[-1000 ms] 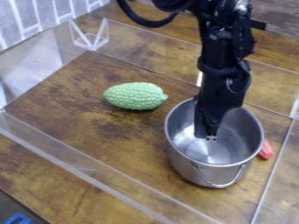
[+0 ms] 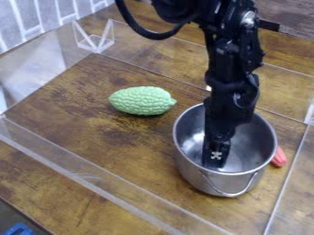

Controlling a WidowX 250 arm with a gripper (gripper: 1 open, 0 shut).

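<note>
A steel pot (image 2: 245,174) with a wire handle stands on the wooden table at the right. The black gripper (image 2: 219,141) reaches down from above into the pot, its fingertips low inside it; it is open, though what lies between its fingers is hard to see. A green bumpy vegetable, like a bitter melon (image 2: 141,101), lies on the table left of the pot. A small red object (image 2: 278,158) is partly visible behind the pot's right side.
The bare wooden table (image 2: 86,147) is clear at the left. Transparent walls border the workspace, and a small blue object (image 2: 15,229) shows at the lower-left corner.
The gripper has moved downward, deeper into the pot. The pot and the green vegetable look unmoved.
</note>
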